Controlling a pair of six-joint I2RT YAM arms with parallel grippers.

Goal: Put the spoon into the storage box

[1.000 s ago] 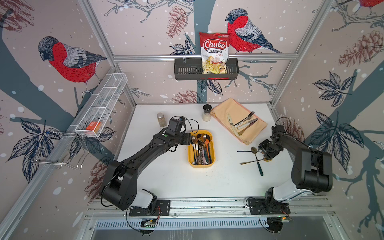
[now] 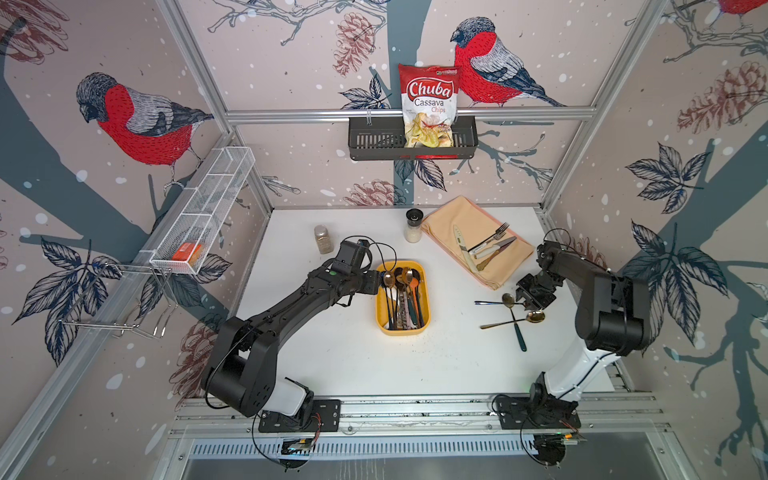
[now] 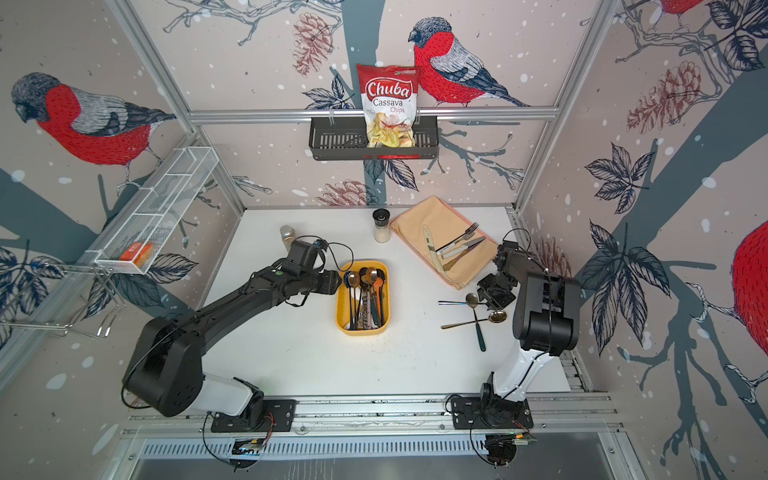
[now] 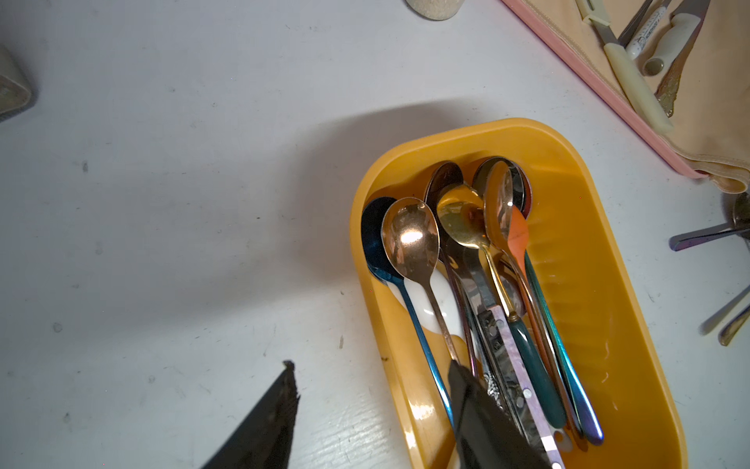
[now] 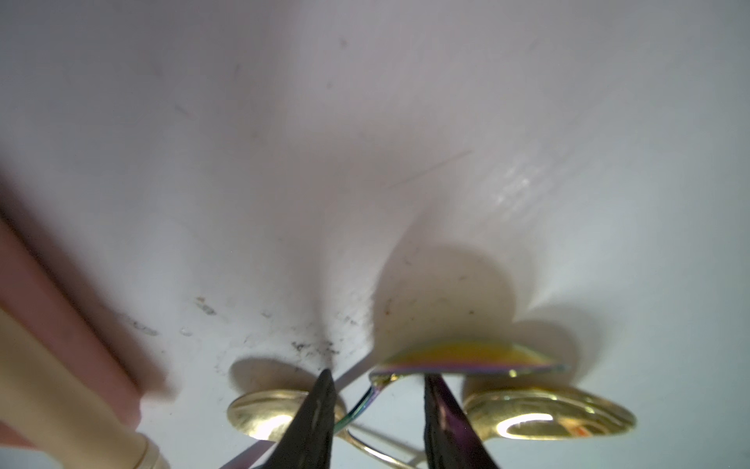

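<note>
An iridescent spoon [image 5: 468, 359] lies among the loose spoons on the right side of the table. Its neck passes through the gap of my right gripper, which is open low over it; neither finger clearly touches it. Beside it are a small gold spoon [image 5: 265, 414] and a larger gold spoon [image 5: 547, 414]. The yellow storage box [image 4: 625, 281] stands mid-table, holding several spoons and other cutlery lengthwise. Over the box's left side hangs my left gripper, open, with nothing held between its fingers.
A folded peach cloth [image 2: 456, 220] bearing knives and a fork lies behind the loose spoons. The black-topped shaker [image 2: 413, 226] and another shaker [image 2: 323, 239] stand towards the back. White table between the box and the loose spoons is bare.
My right arm has shifted slightly back and left, its gripper staying close to the loose spoons. The left arm has hardly moved, and the storage box and cloth are where they were.
</note>
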